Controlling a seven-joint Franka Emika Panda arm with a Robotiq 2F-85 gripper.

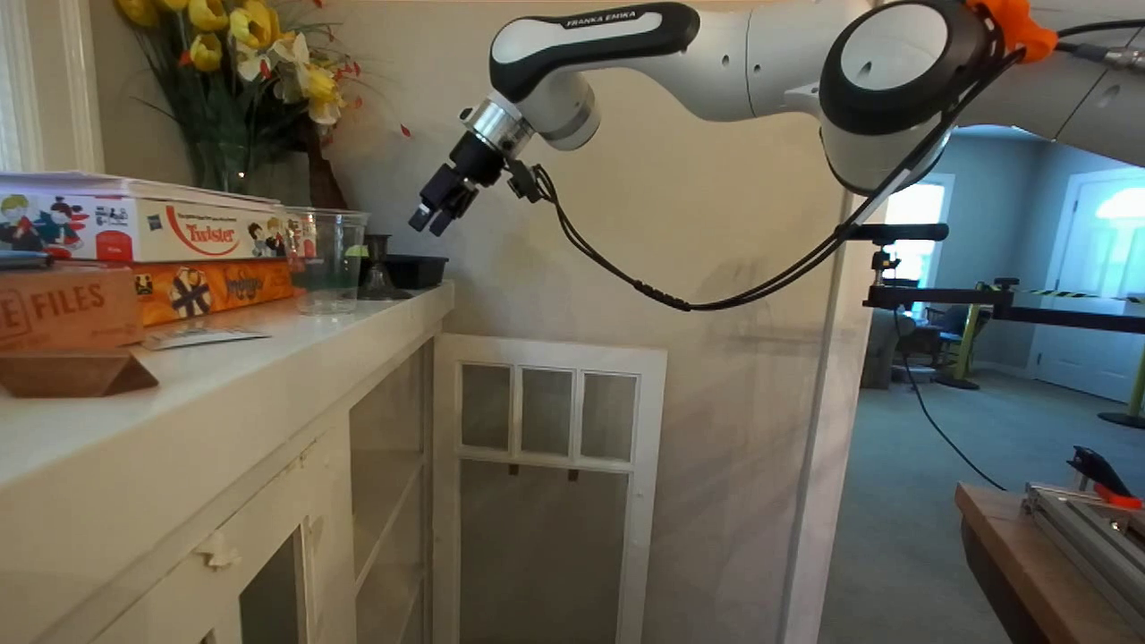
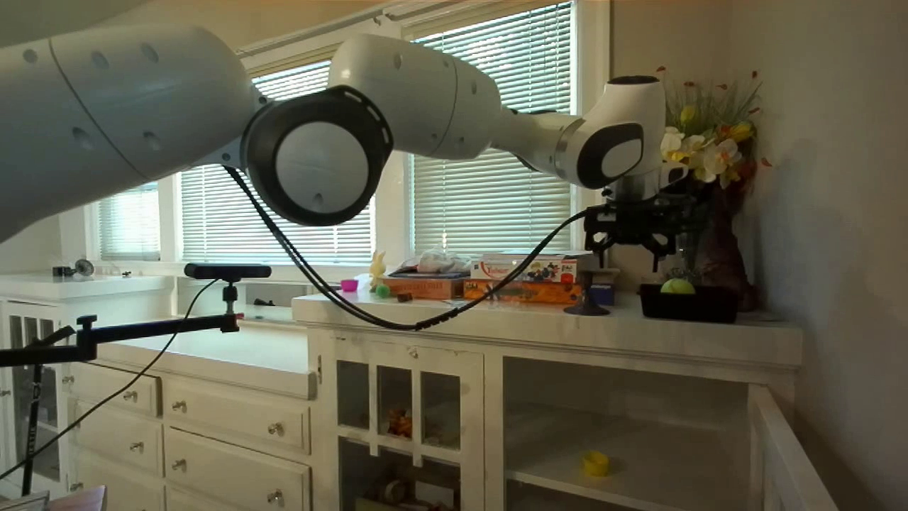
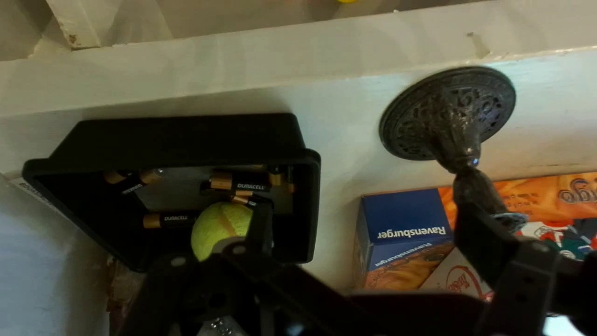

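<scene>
My gripper is open, its two fingers spread wide with nothing between them. In exterior view 2 the gripper hangs above the counter, over the space between the dark metal candlestick and the black tray. A yellow-green ball lies in the tray among several batteries; one finger partly covers the ball's side of the tray. To the right in the wrist view, the candlestick stands on its round pierced base, its top close to the other finger in the picture.
Game boxes and a clear plastic cup stand along the counter. Behind them rises a vase of flowers. A yellow cup sits on the shelf below. Bare counter shows between tray and candlestick.
</scene>
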